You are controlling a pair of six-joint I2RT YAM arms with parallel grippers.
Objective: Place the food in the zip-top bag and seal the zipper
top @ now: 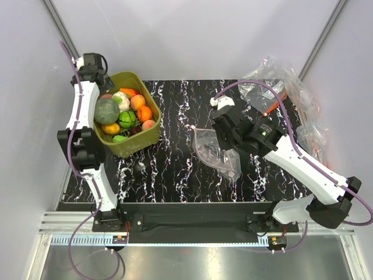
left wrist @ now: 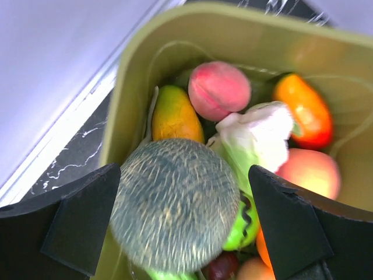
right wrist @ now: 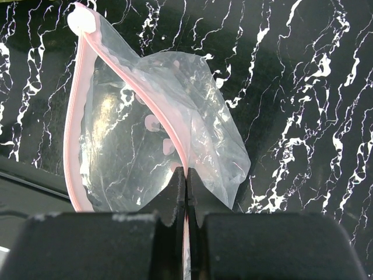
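Observation:
My left gripper stands open over the far left part of the olive bin (top: 124, 147). A dark green, bumpy avocado-like food (left wrist: 175, 204) lies below and between its spread fingers, not held. Beside it are a mango (left wrist: 175, 116), a peach (left wrist: 220, 88) and a pale leafy vegetable (left wrist: 256, 137). The clear zip top bag (right wrist: 215, 122) has a pink zipper (right wrist: 131, 81) with a white slider (right wrist: 81, 21); its mouth is parted. My right gripper is shut on one zipper edge of the bag.
More food fills the bin, such as an orange pepper (top: 129, 91) and an orange (top: 144, 114). Other clear bags (top: 303, 108) lie along the right wall. Black marbled table (top: 169, 169) is bare between bin and bag.

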